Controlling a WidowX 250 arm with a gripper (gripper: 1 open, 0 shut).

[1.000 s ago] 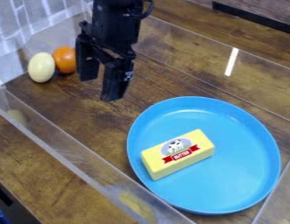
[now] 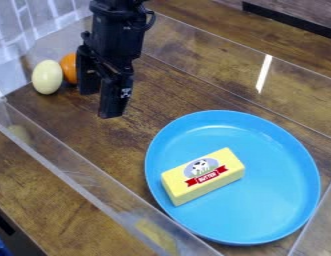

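Note:
My black gripper [image 2: 101, 82] is open, pointing down over the wooden surface at the upper left, in front of an orange round object [image 2: 70, 68] that it partly hides. A white egg-shaped object [image 2: 48, 76] lies just left of the orange one. A yellow butter box [image 2: 203, 176] with a cow label rests on the blue plate [image 2: 271, 200] at the lower right.
Clear plastic walls [image 2: 88, 190] run along the left and front of the area. The wooden surface between the gripper and the plate is bare, as is the upper right.
My gripper has moved left, toward the egg-shaped and orange objects, now covering more of the orange one. The objects and plate have not moved.

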